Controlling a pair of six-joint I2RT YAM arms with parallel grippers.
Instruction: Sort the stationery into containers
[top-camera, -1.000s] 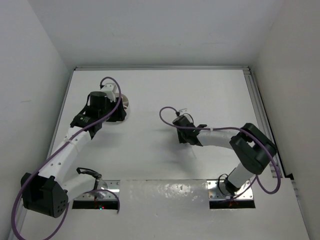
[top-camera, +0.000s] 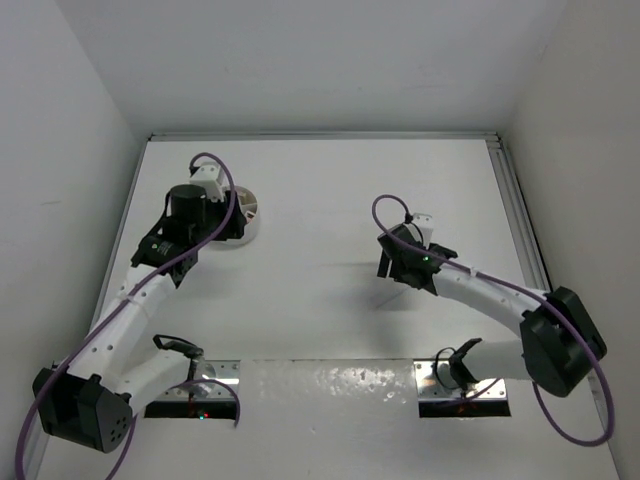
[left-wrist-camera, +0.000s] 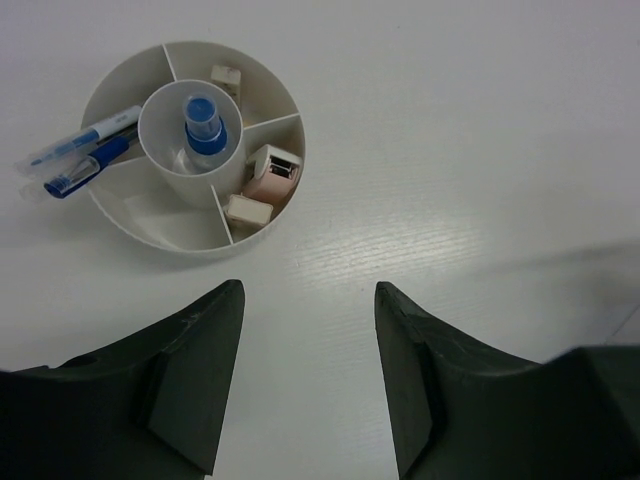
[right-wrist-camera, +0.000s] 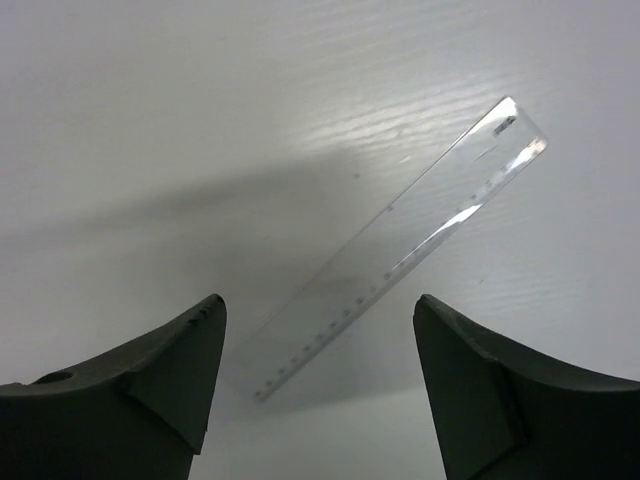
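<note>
A clear ruler (right-wrist-camera: 390, 250) lies flat and slanted on the white table, under and ahead of my right gripper, whose fingers are wide apart and empty. On the left stands a round white divided container (left-wrist-camera: 150, 235). Two pens (left-wrist-camera: 85, 150) lean out over its left rim, and a blue cylinder (left-wrist-camera: 205, 125) is in its centre cup. Small white blocks (left-wrist-camera: 248, 211) and a pinkish block (left-wrist-camera: 272, 175) sit in the side compartments. Near this container hangs my left gripper, its fingers apart with bare table between them.
Between the two arms the table (top-camera: 310, 210) is clear. A raised frame edge (top-camera: 330, 136) runs along the back, with walls behind and at both sides.
My right arm has swung to the right, toward the ruler, and its gripper has turned. The left arm has shifted slightly left near the container.
</note>
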